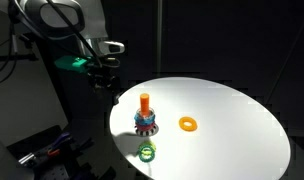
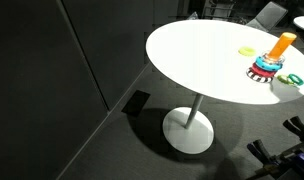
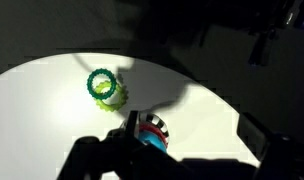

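My gripper is open, its dark fingers (image 3: 275, 150) wide apart at the bottom of the wrist view with nothing held between them. A stack of coloured rings (image 1: 145, 121) in blue, red and black-and-white stands upright on the table, with an orange cylinder (image 1: 145, 103) rising from its top. Beyond the gripper's left finger, part of the stack (image 3: 152, 128) shows; the rest is hidden. A teal ring (image 3: 102, 83) and a yellow-green ring (image 3: 111, 96) lie overlapping near the table's edge. Apart from them lies an orange ring (image 1: 188, 124).
The round white table (image 1: 227, 145) has plenty of bare surface around the orange ring and beyond. Its rim curves past the stack on the robot's side, with dark floor below. A grey chair (image 2: 269, 20) stands behind the table in exterior view 2.
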